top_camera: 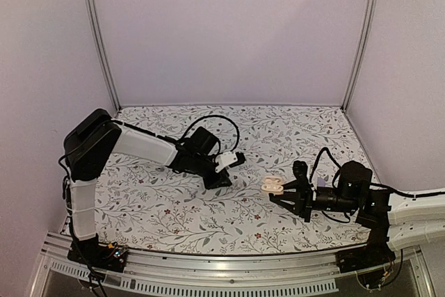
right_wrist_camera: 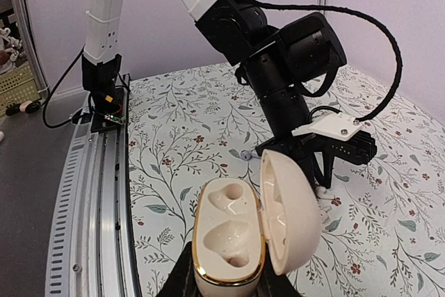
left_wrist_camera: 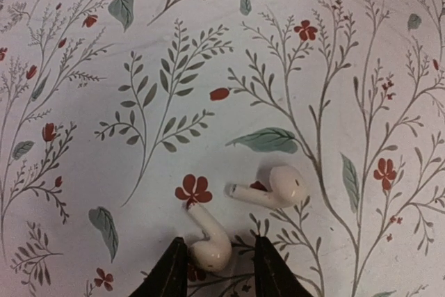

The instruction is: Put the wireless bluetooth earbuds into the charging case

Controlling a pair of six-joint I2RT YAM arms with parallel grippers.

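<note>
Two white earbuds lie on the flowered cloth in the left wrist view. The nearer earbud [left_wrist_camera: 211, 247] has its round head between the fingers of my left gripper. These fingers are part open, and a gap shows on the right of the earbud. Just beyond, to the right, rests the other earbud [left_wrist_camera: 277, 189] with its stem pointing left. Held up in my right gripper is the white charging case [right_wrist_camera: 229, 234], which has a gold rim. Its lid [right_wrist_camera: 292, 213] is flipped open and both its hollows are empty.
The flowered cloth [top_camera: 201, 224] between the two arms is largely clear. A small greyish object [top_camera: 320, 182] shows behind the right gripper. A metal rail [top_camera: 229, 286] runs along the front edge, and pale walls close off the back and sides.
</note>
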